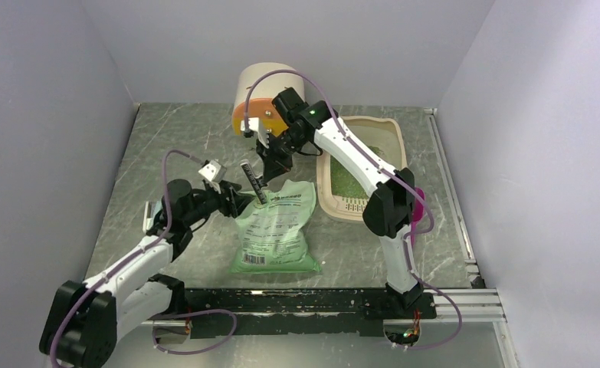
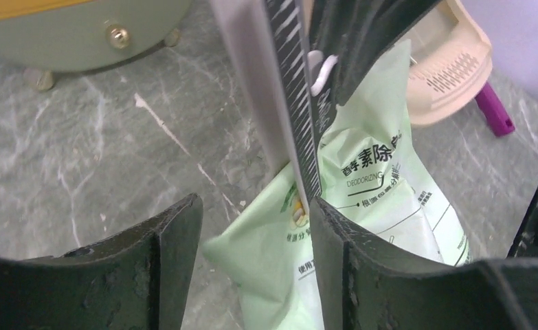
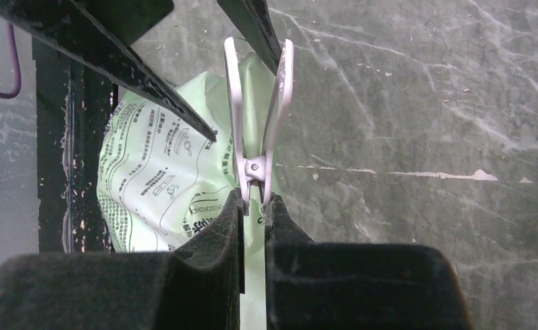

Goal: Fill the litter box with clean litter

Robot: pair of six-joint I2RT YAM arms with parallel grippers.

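Note:
The pale green litter bag (image 1: 273,234) lies at front centre, its top crumpled. My right gripper is shut on a wide bag clip with light jaws and a dark patterned side, held tilted over the bag's top edge. My left gripper stands open at the bag's top corner, near the lower end of the clip, with bag plastic between and beyond its fingers. The cream litter box (image 1: 335,201), with some green material in it, sits behind at the right, partly hidden by my right arm.
A pink scoop (image 1: 417,203) lies right of the box. A white cylindrical container (image 1: 252,80) with an orange front stands at the back. Bare marble floor shows at the left. Walls bound the back and both sides.

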